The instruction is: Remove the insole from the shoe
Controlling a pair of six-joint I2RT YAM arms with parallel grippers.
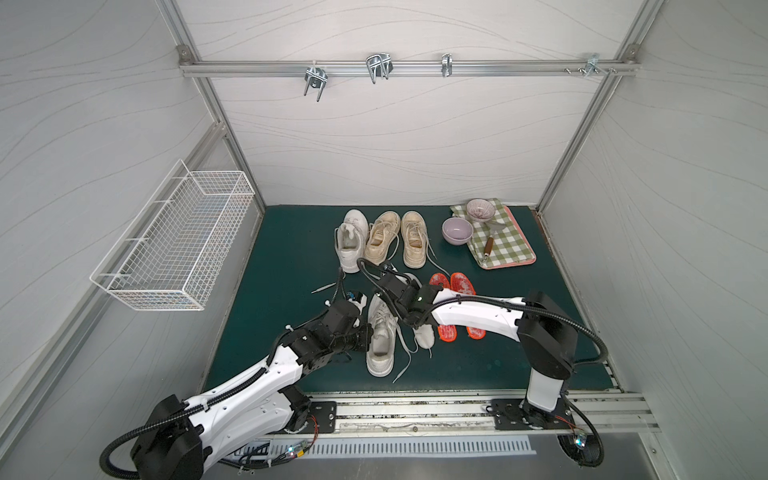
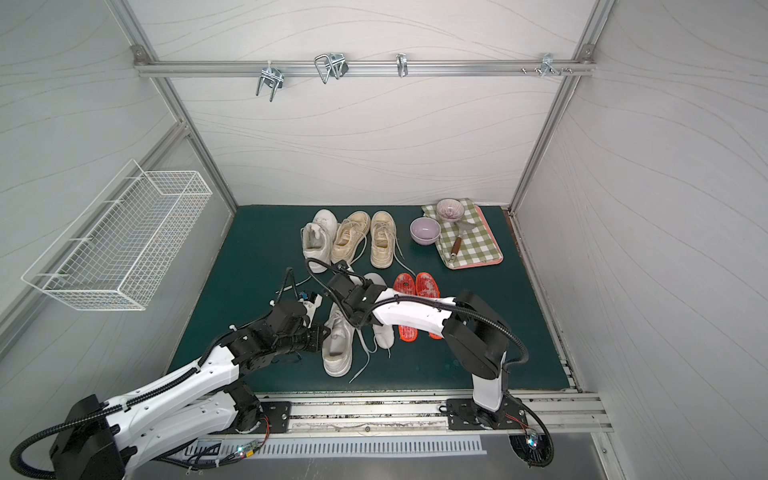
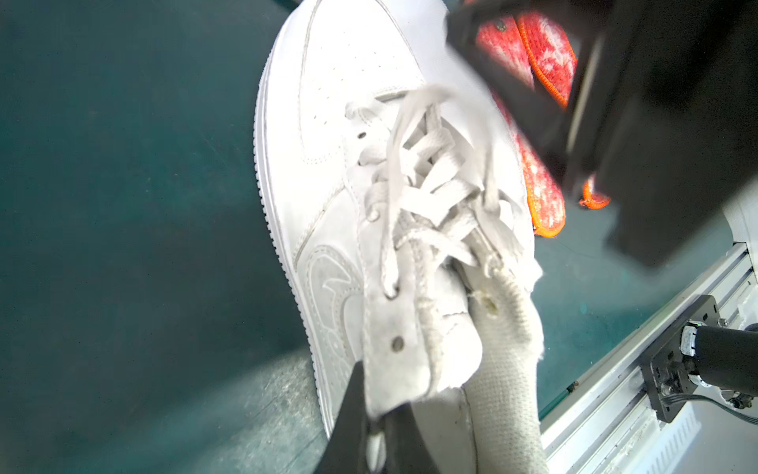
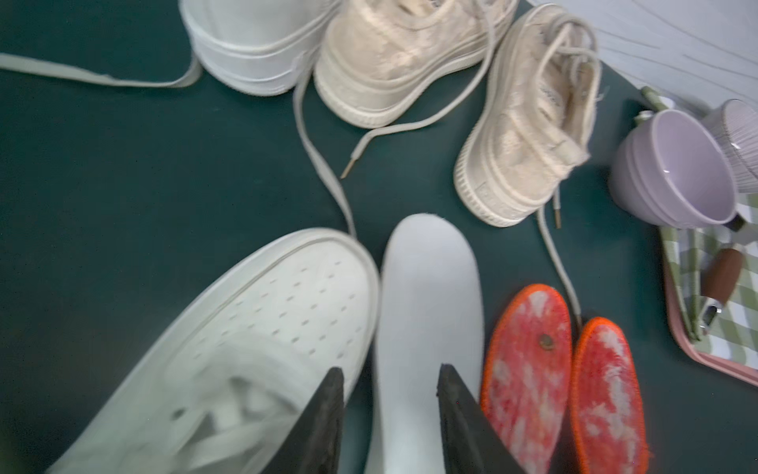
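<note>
A white laced shoe (image 3: 308, 158) lies at the front middle, heel toward the front edge (image 1: 380, 360). My left gripper is shut at the shoe's side, under an eyelet flap; whether it pinches the flap is unclear. My right gripper hangs part open above the shoe's front, with nothing seen between its fingers. In the right wrist view a white insole (image 4: 426, 316) lies beside the shoe's toe, and two red insoles (image 4: 529, 347) lie to the right.
Three shoes (image 1: 382, 232) stand along the back. A tray (image 1: 520, 260) with checked cloth, bowls and a wooden-handled tool sits back right. A wire basket (image 1: 200, 296) is mounted on the left wall. The mat's left part (image 1: 256, 320) is clear.
</note>
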